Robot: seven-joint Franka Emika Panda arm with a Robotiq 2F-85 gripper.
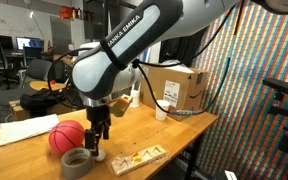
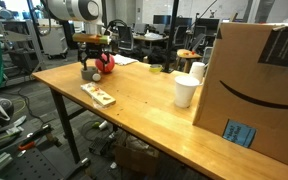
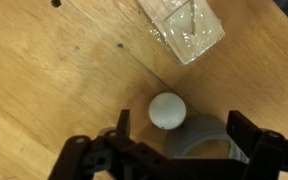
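Observation:
A small white ball [image 3: 168, 111] rests on the wooden table, right beside a grey roll of tape [image 3: 189, 130]. In the first exterior view the ball [image 1: 100, 155] sits just to the right of the tape roll [image 1: 76, 164]. My gripper is open above both, its two fingers apart on either side of the ball and part of the roll in the wrist view. Nothing is held between them. From outside, the gripper [image 1: 98, 136] hangs low over the table, a little above the ball.
A red ball [image 1: 66, 137] stands behind the tape roll. Toward the table's front edge lies a light wooden board [image 1: 139, 160] with small pieces on it. A white cup [image 2: 186, 92] and a large cardboard box [image 2: 254, 95] occupy the far end; the table between is largely clear.

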